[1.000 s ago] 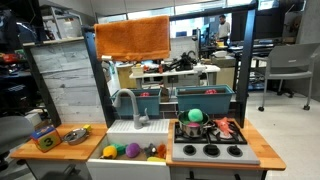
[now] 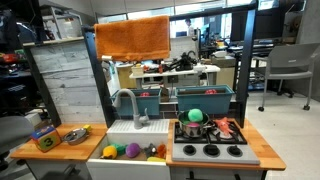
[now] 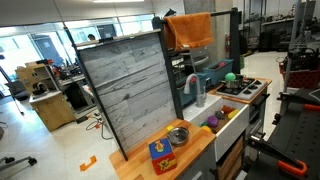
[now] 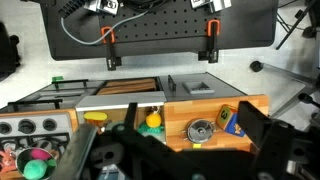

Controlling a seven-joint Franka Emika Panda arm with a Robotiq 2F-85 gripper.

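Observation:
In the wrist view my gripper stands open, its two dark fingers wide apart with nothing between them. It is above the toy kitchen, near the sink and wooden counter. A metal bowl (image 4: 200, 130) and a blue, yellow and red box (image 4: 231, 122) are on that counter. Several colourful toy foods lie in the white sink basin, including a yellow one (image 4: 154, 120) and a purple one (image 2: 133, 150). On the stove (image 2: 213, 151) sits a pot with a green ball (image 2: 195, 115) in it, beside something red (image 2: 223, 126).
A grey faucet (image 2: 131, 104) rises behind the sink. Teal bins (image 2: 205, 98) stand behind the stove. An orange towel (image 2: 133, 38) hangs from the upper frame. A black table (image 4: 165, 38) with orange clamps borders the kitchen's front. Bare wood (image 2: 262, 152) shows right of the stove.

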